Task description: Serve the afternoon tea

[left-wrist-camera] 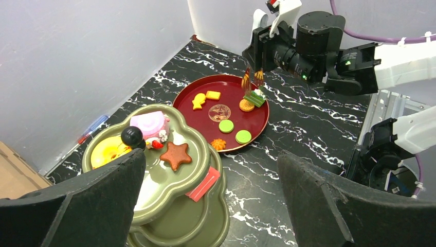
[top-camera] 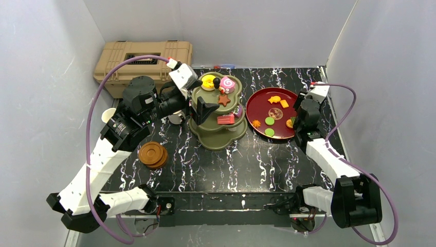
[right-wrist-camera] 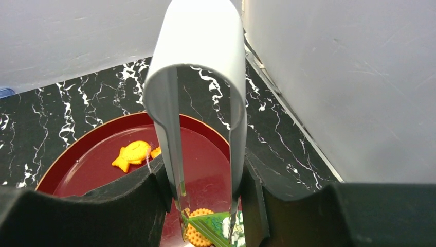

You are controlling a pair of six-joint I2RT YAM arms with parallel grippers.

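My right gripper is shut on white tongs (right-wrist-camera: 198, 36) with clear tips. The tips straddle a green cake piece (right-wrist-camera: 208, 226) with white decoration, beside a round biscuit (left-wrist-camera: 247, 105) on the red tray (top-camera: 257, 103). Whether they squeeze it, or it is lifted, I cannot tell. Fish-shaped (top-camera: 274, 99) and square biscuits (top-camera: 284, 104), green discs (top-camera: 269, 121) and an orange flower biscuit (top-camera: 256, 123) also lie there. My left gripper (top-camera: 207, 96) stands open, empty, over the green tiered stand (top-camera: 216, 141), which holds a yellow donut (top-camera: 207, 82), pink roll (top-camera: 228, 85), brown star (left-wrist-camera: 176, 155) and red piece (top-camera: 225, 119).
Brown coasters (top-camera: 152, 154) are stacked at the left, and a cup (top-camera: 177, 118) stands partly hidden behind my left arm. A tan case (top-camera: 149, 50) fills the back left. A wall (top-camera: 385, 103) rises close to the right arm. The front middle of the marble table is clear.
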